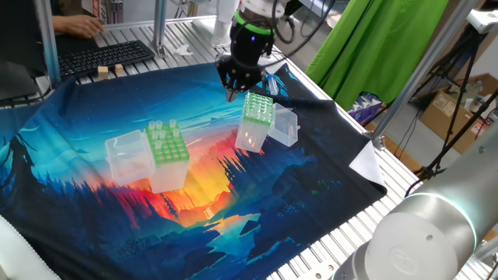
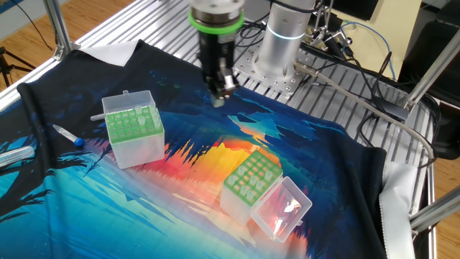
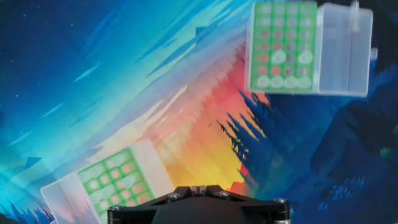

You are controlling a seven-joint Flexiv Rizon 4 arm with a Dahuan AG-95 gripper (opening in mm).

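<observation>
My gripper (image 1: 231, 95) hangs above the cloth, to the left of the right-hand tube box (image 1: 258, 108) in exterior view 1. The wrist view shows its fingertips (image 3: 199, 190) together, with nothing visible between them. That box has a green grid and a clear lid (image 1: 284, 124) folded open; in the wrist view it is the upper-right box (image 3: 284, 46). A second green-grid box (image 1: 167, 148), its lid (image 1: 128, 157) also open, has several tubes standing in it. In the wrist view, this second box (image 3: 115, 180) is partly cut off at the lower left.
Both boxes stand on a printed sunset cloth (image 1: 85, 117). A blue-capped pen (image 2: 68, 135) and a marker (image 2: 16, 155) lie at the left in exterior view 2. A keyboard (image 1: 106, 57) and a person's hand (image 1: 80, 26) are at the back left. Cloth between the boxes is clear.
</observation>
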